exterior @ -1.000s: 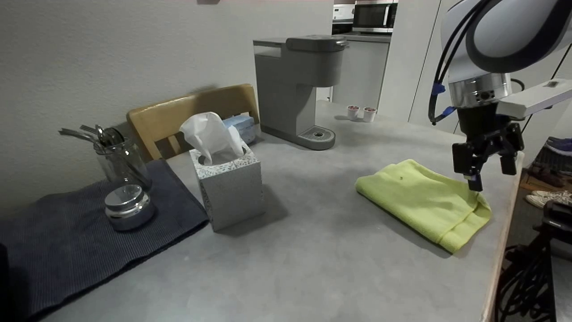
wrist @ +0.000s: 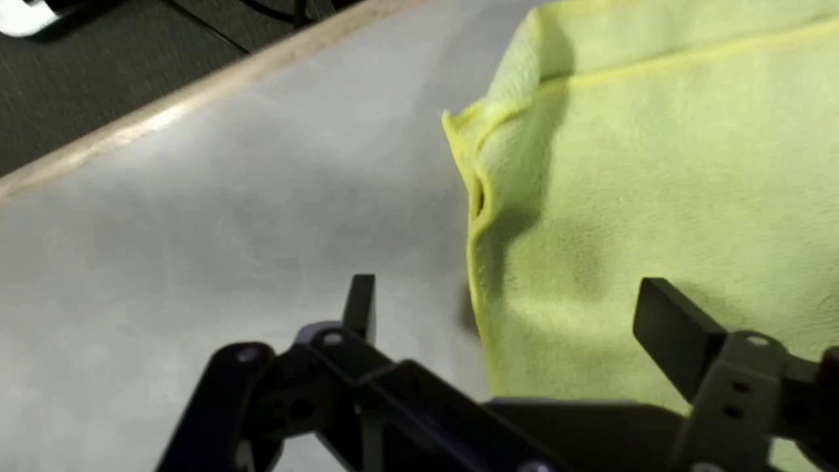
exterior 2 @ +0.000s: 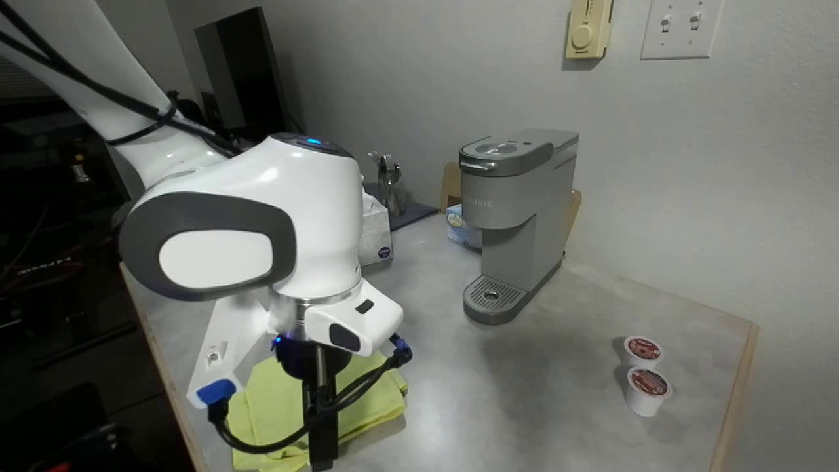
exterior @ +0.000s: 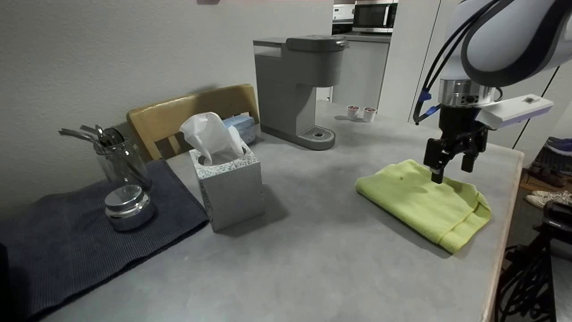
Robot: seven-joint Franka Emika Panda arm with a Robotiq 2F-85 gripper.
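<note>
A folded yellow-green cloth lies flat near the right edge of the grey table. My gripper is over its far side in exterior view 1, fingers apart and nothing between them. From the wrist, the cloth fills the right side, its hemmed edge running between my two fingers. One finger is over bare table, the other finger over the cloth. In exterior view 2 the arm covers much of the cloth. Whether a fingertip touches the cloth, I cannot tell.
A grey coffee maker stands at the back, two small pods beyond it. Left of centre is a tissue box; a jar of utensils and a silver-lidded jar are by the dark mat. The front middle is clear.
In exterior view 1 my gripper has moved left and slightly lower, from the cloth's right end to over its far side. The cloth looks unmoved.
</note>
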